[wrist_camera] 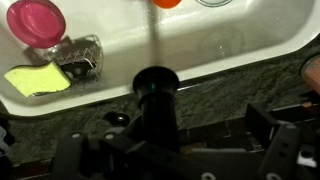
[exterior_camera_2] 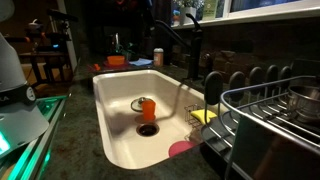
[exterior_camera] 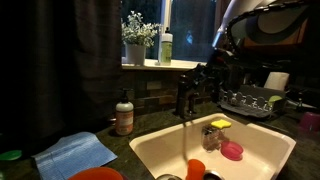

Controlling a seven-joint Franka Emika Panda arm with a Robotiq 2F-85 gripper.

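In the wrist view, my gripper stands open, its dark fingers apart at the lower edge. The black faucet (wrist_camera: 156, 85) rises between them in the picture; whether they touch it I cannot tell. In exterior view 1 my gripper is a dark shape against the window and hard to make out. Within the white sink (exterior_camera_2: 120, 145) stands an orange cup (exterior_camera_2: 148, 108) near the drain. A yellow sponge (wrist_camera: 33, 79) sits in a wire holder (wrist_camera: 82, 58) at the sink wall, beside a pink bowl (wrist_camera: 37, 22).
A soap bottle (exterior_camera: 124, 115) and a blue cloth (exterior_camera: 73, 155) lie left of the sink. To the right is a dish rack (exterior_camera_2: 265, 100). A potted plant (exterior_camera: 138, 38) and a green-labelled bottle (exterior_camera: 166, 46) stand on the windowsill.
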